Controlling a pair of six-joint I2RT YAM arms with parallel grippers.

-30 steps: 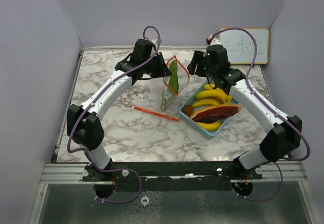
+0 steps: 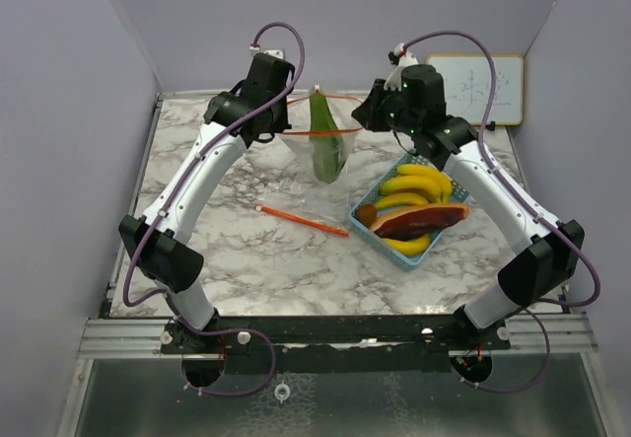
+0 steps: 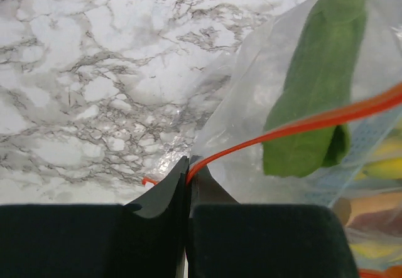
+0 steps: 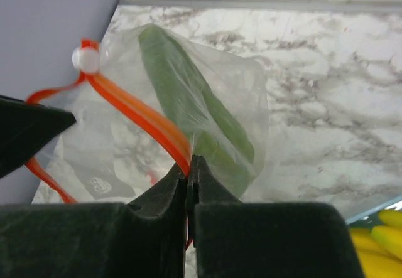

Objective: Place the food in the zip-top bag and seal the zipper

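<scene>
The clear zip top bag hangs mouth-up between my arms, its orange zipper rim spread wide. Inside it is a long green food item, tilted, and seen through the film in both wrist views. On the left, my left gripper is shut with the orange rim pinched between its fingertips. Across the mouth, my right gripper is shut on the opposite part of the rim. A white slider sits on the far stretch of rim.
A blue basket at right holds bananas, a red-brown long item and a round brown one. An orange strip lies on the marble table in front of the bag. A whiteboard stands back right. Table at left is clear.
My right gripper came from open beside the bag to shut on its rim. The left gripper moved left, widening the mouth, and the green item now sits higher in view.
</scene>
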